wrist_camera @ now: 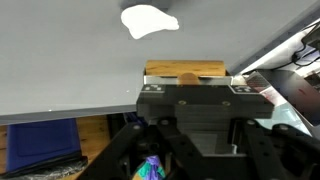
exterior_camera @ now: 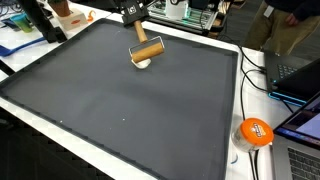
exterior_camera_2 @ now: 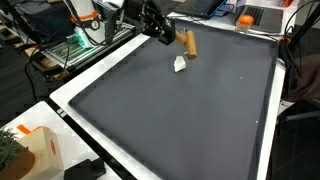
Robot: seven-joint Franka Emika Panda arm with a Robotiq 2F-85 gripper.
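A wooden roller (exterior_camera: pixel 147 50) on a thin metal frame hangs above the dark grey board, its tan handle (exterior_camera: pixel 140 31) running up to my gripper (exterior_camera: pixel 134 16). The gripper is shut on that handle. Below the roller, a small white object (exterior_camera: pixel 143 64) lies on the board, and in exterior view 2 the white piece (exterior_camera_2: pixel 179 63) shows apart from the roller (exterior_camera_2: pixel 192 43). In the wrist view the roller (wrist_camera: pixel 185 68) crosses just beyond the dark fingers, which hide most of the handle, while the white piece (wrist_camera: pixel 149 21) lies at the top.
The board (exterior_camera: pixel 120 110) is otherwise bare, with wide free room toward the front. An orange-topped container (exterior_camera: pixel 253 133) stands off its right side near laptops (exterior_camera: pixel 300 160). Other items (exterior_camera: pixel 70 15) crowd the far left corner.
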